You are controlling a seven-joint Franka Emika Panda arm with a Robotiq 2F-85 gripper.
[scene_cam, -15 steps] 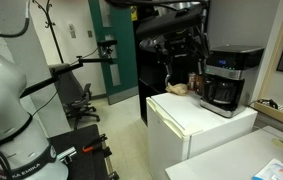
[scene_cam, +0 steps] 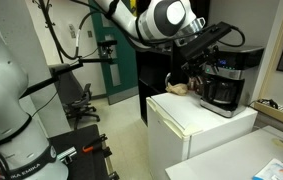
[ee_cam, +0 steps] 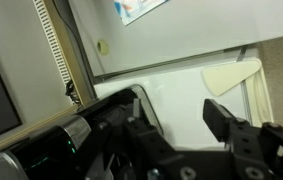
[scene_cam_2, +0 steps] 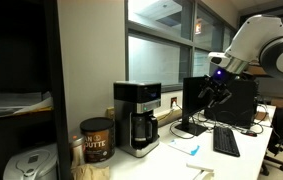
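My gripper (scene_cam: pixel 195 76) hangs above the white cabinet top (scene_cam: pixel 201 117), just left of the black and silver coffee maker (scene_cam: pixel 231 78). In the wrist view its dark fingers (ee_cam: pixel 217 118) stand apart, with only white surface showing between them. That view also has part of the coffee maker (ee_cam: pixel 51 158) at the lower left, and a pale wedge-shaped item (ee_cam: pixel 231 76) lying near the cabinet edge. From the other side, my gripper (scene_cam_2: pixel 217 98) appears to the right of the coffee maker (scene_cam_2: pixel 138 115) and its glass carafe (scene_cam_2: pixel 142 132).
A dark canister (scene_cam_2: pixel 98 139) and a silver appliance (scene_cam_2: pixel 31 163) stand left of the coffee maker. A printed sheet (scene_cam: pixel 276 171) lies on the lower white table (scene_cam: pixel 221 158). The cabinet top's front part is mostly clear.
The arm has swung right across the cabinet in exterior view 1, bringing the gripper closer to the coffee maker. The objects on the cabinet look unmoved.
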